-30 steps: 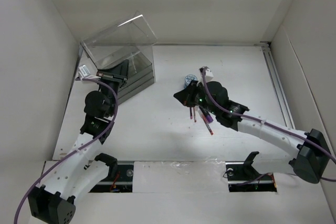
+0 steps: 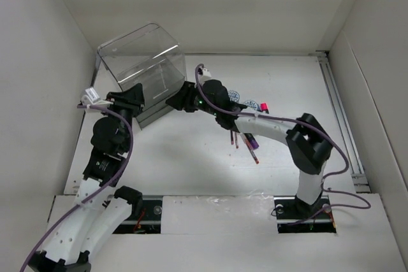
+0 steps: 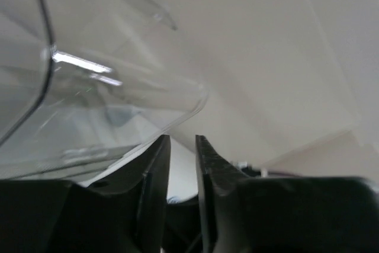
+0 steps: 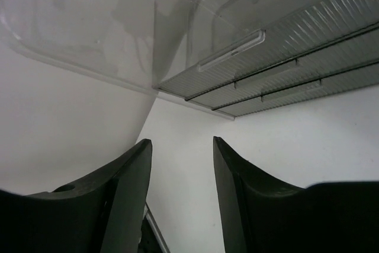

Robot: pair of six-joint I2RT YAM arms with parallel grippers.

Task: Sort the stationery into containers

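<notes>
A clear drawer organizer (image 2: 143, 68) with a transparent lid and stacked drawers stands at back left. My left gripper (image 2: 132, 93) is at its front left, part open with a gap between its fingertips and nothing visible held. My right gripper (image 2: 178, 99) is open at the organizer's right side, facing the drawer fronts (image 4: 278, 75). Stationery lies right of centre, partly under my right arm: round discs (image 2: 233, 96), a red item (image 2: 264, 107), pencils (image 2: 250, 151) and a purple item (image 2: 252, 142).
Light walls enclose the work surface at back and sides. The white surface (image 2: 185, 157) between my left arm and the pencils is clear. A metal rail (image 2: 338, 113) runs along the right edge.
My right arm has swung left from beside the stationery to the organizer. The lid is lower than a second ago.
</notes>
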